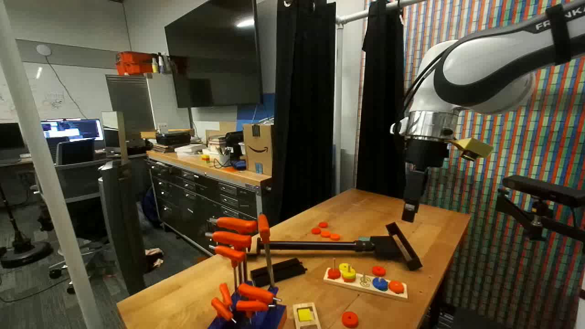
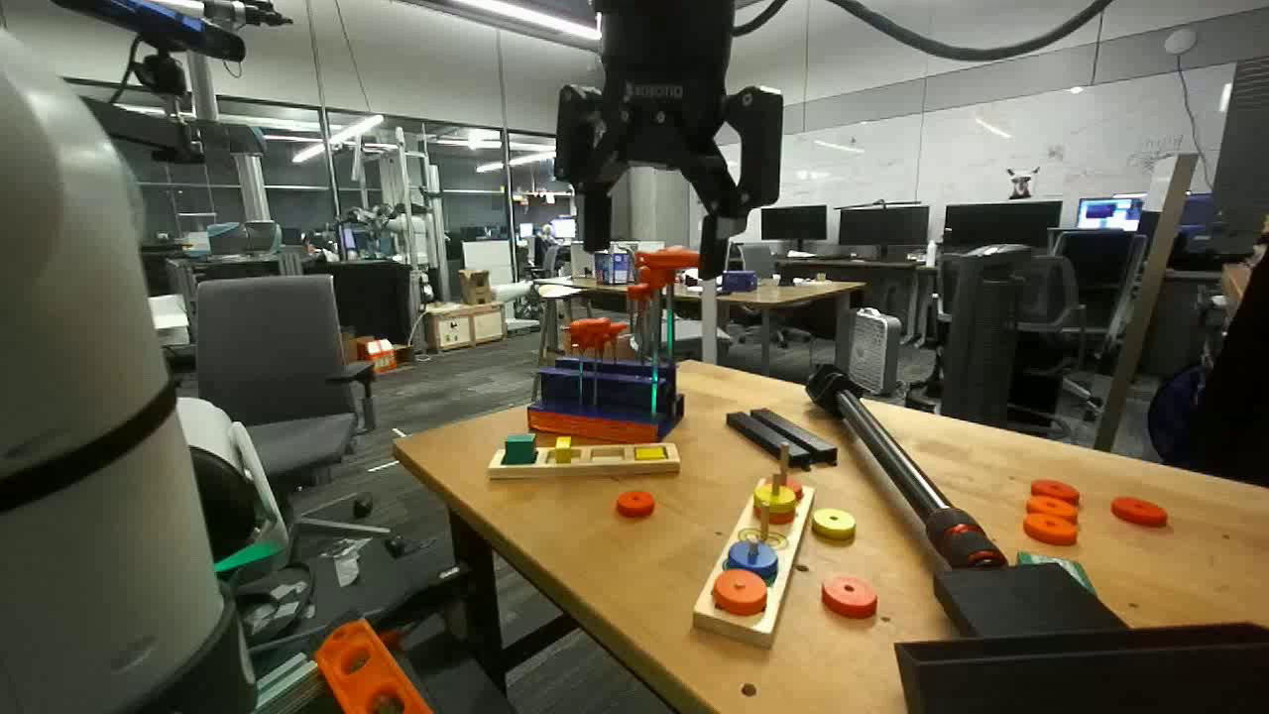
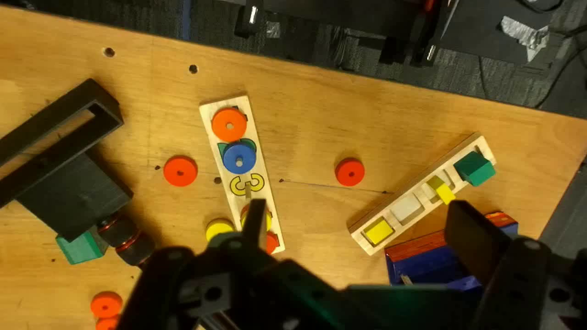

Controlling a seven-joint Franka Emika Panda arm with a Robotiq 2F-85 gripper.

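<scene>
High over the wooden table hangs my gripper (image 2: 651,242), its fingers wide apart with nothing between them. Below it lies a wooden peg board (image 3: 257,137) bearing an orange ring (image 3: 229,124), a blue ring (image 3: 239,157), and yellow and red rings toward its other end, partly hidden by the gripper in the wrist view. The middle peg, over a printed 3, is bare. Loose beside the board are two red rings, one (image 3: 180,170) on either side (image 3: 350,172), and a yellow ring (image 2: 833,524). A wooden shape tray (image 3: 360,227) holds a green block (image 3: 474,168) and yellow blocks (image 3: 379,231).
A blue stand (image 2: 607,393) of orange-handled hex keys rises tall at one end of the table. A long black tool (image 2: 904,466) with a wide black head (image 1: 403,246) lies along the table. Several orange rings (image 2: 1051,510) sit beyond it. Wood with loose rings lying on it surrounds the board.
</scene>
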